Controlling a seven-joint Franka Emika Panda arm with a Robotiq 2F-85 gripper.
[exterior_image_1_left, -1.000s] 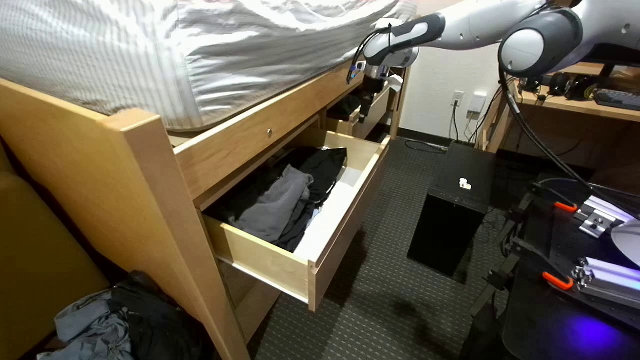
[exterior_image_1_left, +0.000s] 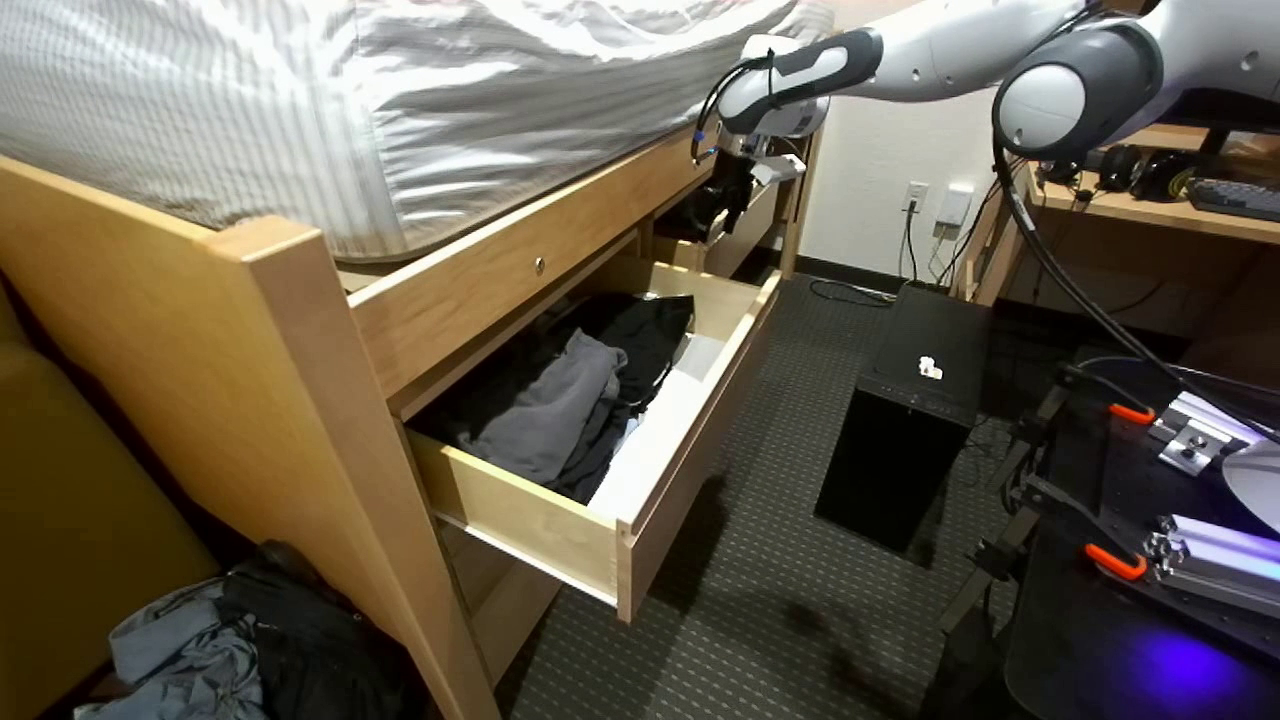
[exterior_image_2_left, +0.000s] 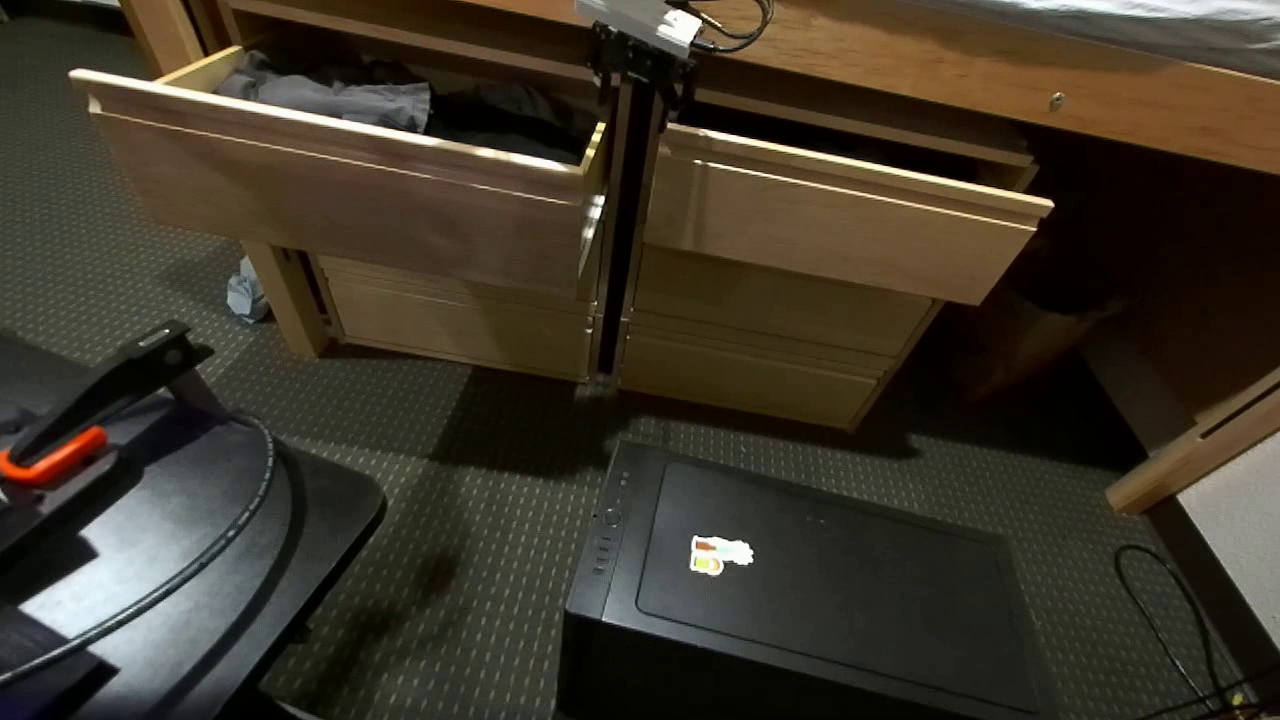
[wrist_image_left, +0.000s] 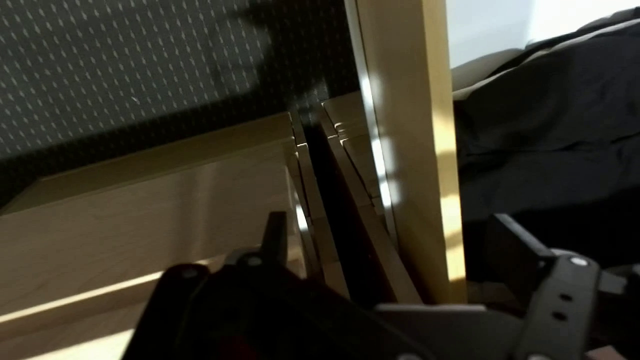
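My gripper (exterior_image_2_left: 644, 86) is open above the post between two pulled-out wooden drawers. The clothes drawer (exterior_image_1_left: 690, 462) stands far out and holds grey clothing (exterior_image_1_left: 546, 402) and black clothing (exterior_image_1_left: 660, 318). The other drawer (exterior_image_2_left: 840, 216) is out a shorter way, its inside mostly dark. In the wrist view one finger (wrist_image_left: 274, 237) appears over the shorter-pulled drawer, while the other lies across the dark clothing. The clothes drawer's side wall (wrist_image_left: 441, 150) shows between the fingers; whether they touch anything cannot be told. Nothing is seen held.
A black computer case (exterior_image_2_left: 816, 576) stands on the carpet facing the drawers. Above them are the bed rail (exterior_image_1_left: 540, 264) and mattress (exterior_image_1_left: 516, 108). A clothes pile (exterior_image_1_left: 240, 648) lies by the bed's end. Bare carpet separates the case and clothes drawer.
My gripper has shifted slightly toward the bed and turned; its fingers sit a little farther left in exterior view 1. Both drawers look unmoved.
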